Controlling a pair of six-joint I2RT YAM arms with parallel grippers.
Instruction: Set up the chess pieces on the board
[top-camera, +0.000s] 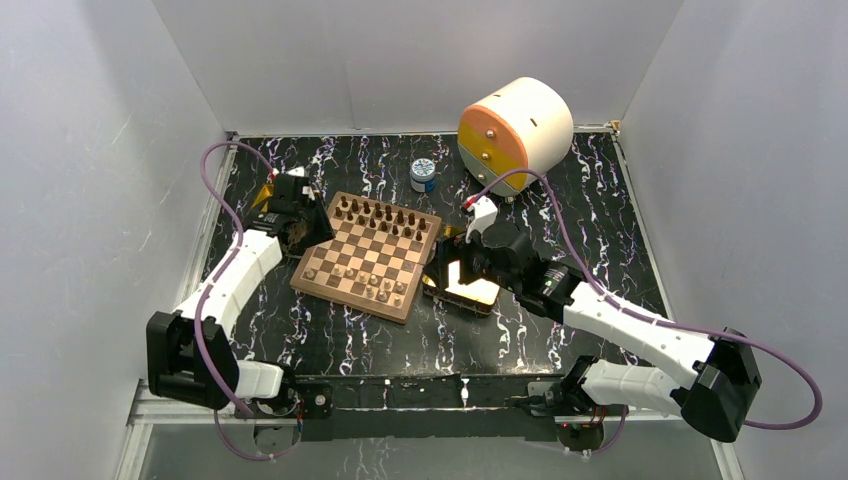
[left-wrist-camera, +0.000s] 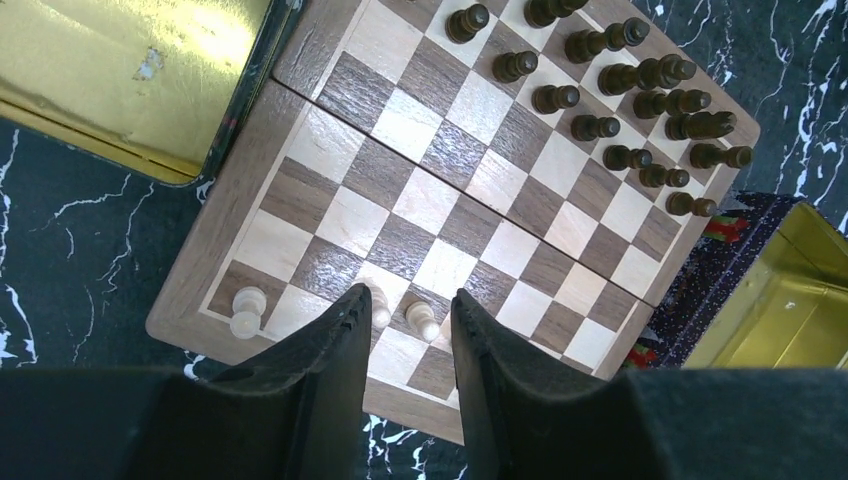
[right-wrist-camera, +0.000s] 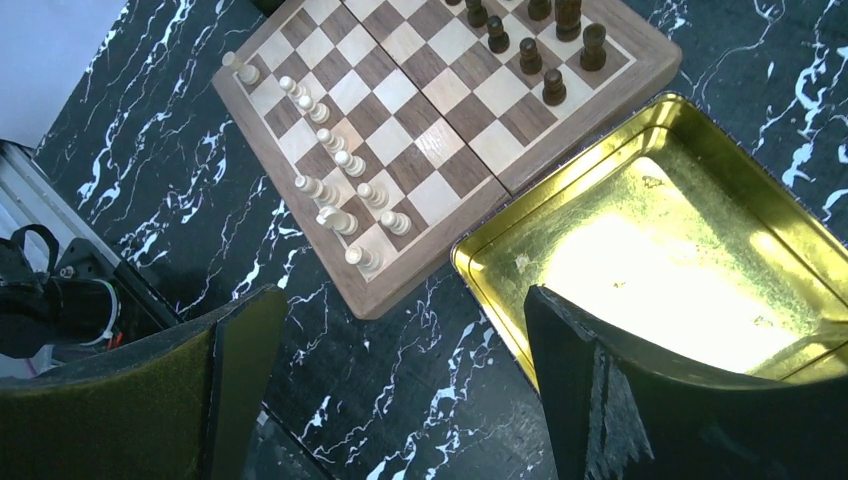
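Note:
The wooden chessboard (top-camera: 365, 255) holds dark pieces (right-wrist-camera: 556, 88) in rows along its far side and several white pieces (right-wrist-camera: 365, 258) along the near side. My left gripper is open above the board's left part, with white pawns (left-wrist-camera: 422, 322) visible below, beyond its fingertips. In the top view it hides much of the gold tray at the left. My right gripper stands open, empty, over the right of the board, beside a gold tray (right-wrist-camera: 640, 250) that looks empty.
A blue-labelled jar (top-camera: 422, 175) and a white cylindrical box (top-camera: 515, 130) with yellow front stand at the back. The marble table is otherwise clear to the front and right. Grey walls enclose three sides.

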